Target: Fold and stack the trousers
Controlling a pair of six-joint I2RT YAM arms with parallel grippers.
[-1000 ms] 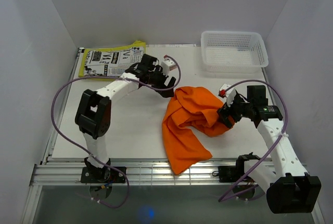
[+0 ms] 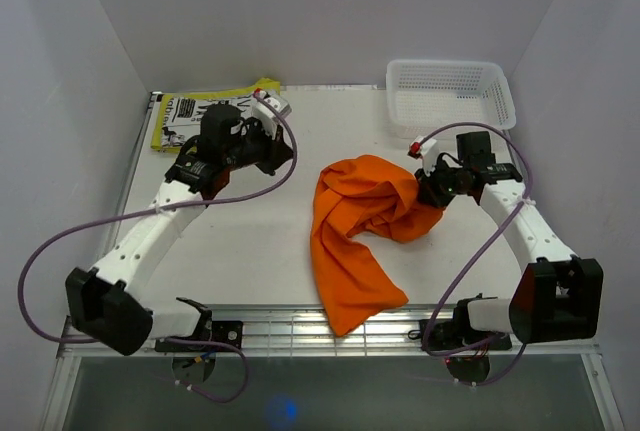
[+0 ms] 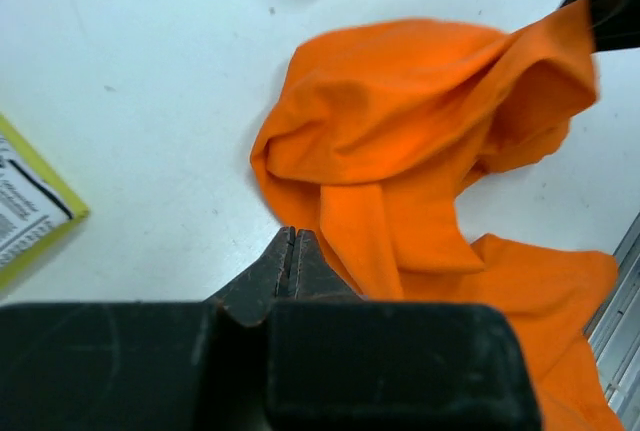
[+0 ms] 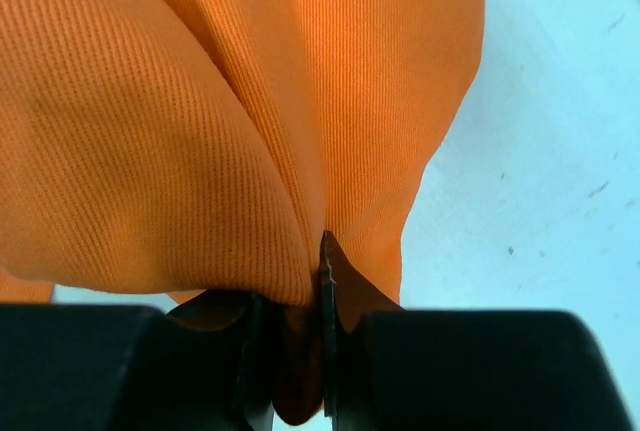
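Orange trousers (image 2: 345, 216) lie bunched on the white table, right of its middle, with one part hanging over the front edge. At their right end my right gripper (image 2: 432, 193) is shut on a gathered fold; in the right wrist view the ribbed orange cloth (image 4: 380, 81) runs down between its fingers. My left gripper (image 2: 275, 158) is up and to the left of the trousers, clear of them. Its fingertips (image 3: 290, 256) meet in the left wrist view, with nothing seen between them. The trousers' leg and waist ends cannot be told apart in the heap.
A white plastic basket (image 2: 450, 131) stands empty at the back right. At the back left lies a yellow-edged printed sheet (image 2: 205, 106), partly behind the left arm. The table's left front is bare, under the left arm. A metal rail (image 2: 270, 329) runs along the front edge.
The right gripper has moved back and slightly left, with the cloth following.
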